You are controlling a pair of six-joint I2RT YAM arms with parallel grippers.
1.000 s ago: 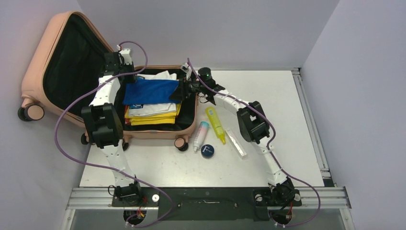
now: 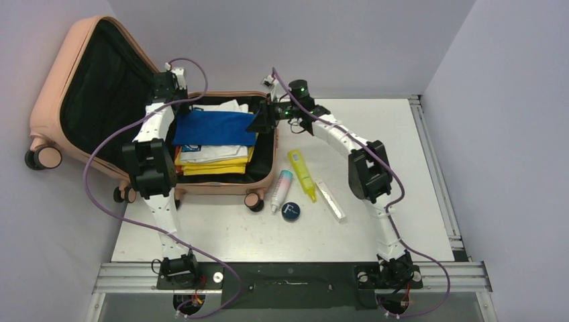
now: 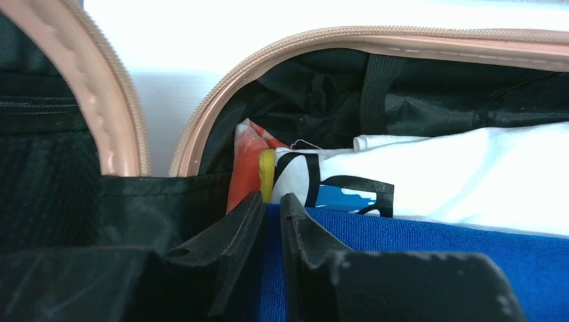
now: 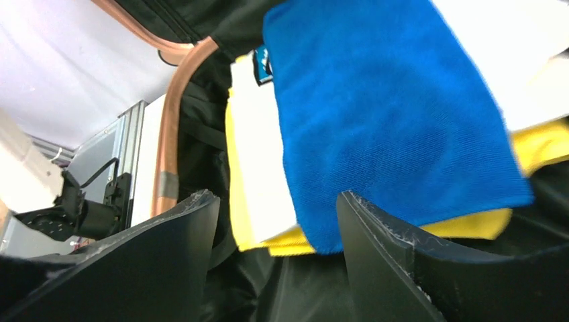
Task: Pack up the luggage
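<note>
An open pink suitcase (image 2: 228, 189) holds a stack of folded clothes, with a blue cloth (image 2: 213, 125) on top, white (image 2: 213, 154) and yellow (image 2: 213, 169) ones below. My left gripper is at the blue cloth's left end; its narrowly parted fingertips show dark over blue, and whether they grip it I cannot tell. My right gripper is open at the cloth's right end, above the suitcase's dark lining, the edges of the blue, white and yellow clothes visible between its fingers.
On the table right of the suitcase lie a yellow tube (image 2: 301, 173), a white-and-pink tube (image 2: 282, 189), a round dark tin (image 2: 290, 211) and a white box (image 2: 329, 200). The table's far right side is clear.
My right gripper and arm have moved right, toward the suitcase's right rim. The left arm has shifted slightly. The blue cloth looks nearly unchanged.
</note>
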